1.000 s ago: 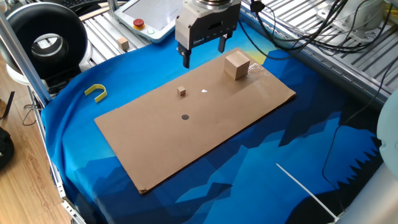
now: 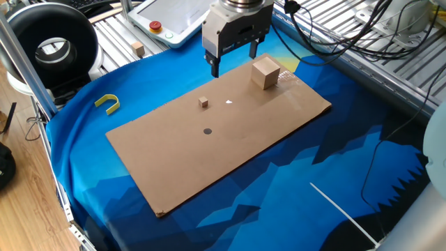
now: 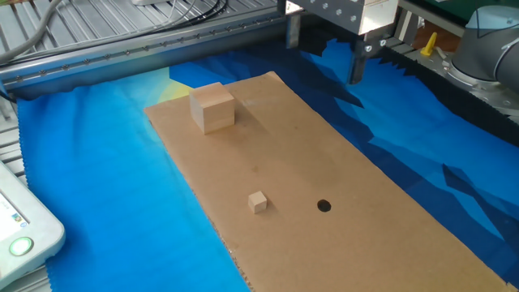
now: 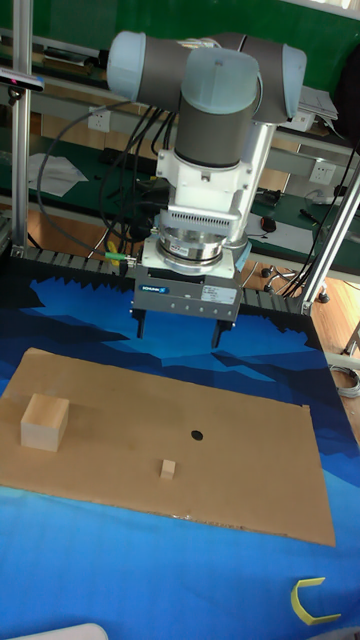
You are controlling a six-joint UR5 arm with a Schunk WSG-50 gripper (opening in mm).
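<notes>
My gripper (image 2: 234, 65) hangs in the air above the cardboard (image 2: 185, 167), its two dark fingers wide apart and nothing between them. In exterior view 3 the same open gripper (image 4: 177, 333) is above and behind the board. A large wooden cube (image 2: 265, 73) rests near one end of the cardboard. Closer to the middle sits a small wooden cube (image 3: 258, 203), with a black round spot (image 3: 324, 206) a short way from it. Both cubes stand apart from each other and from the gripper.
A yellow curved piece (image 2: 108, 104) lies on the blue cloth (image 4: 213, 581) beside the board. Another small wooden block (image 2: 138, 49) is on the slatted frame near a tablet with a red button (image 2: 155, 27). Cables (image 2: 341, 42) run along the far rail. Much of the cardboard is bare.
In exterior view 1 the gripper has shifted slightly to the right over the last second. It has stayed open. Both cubes have not moved.
</notes>
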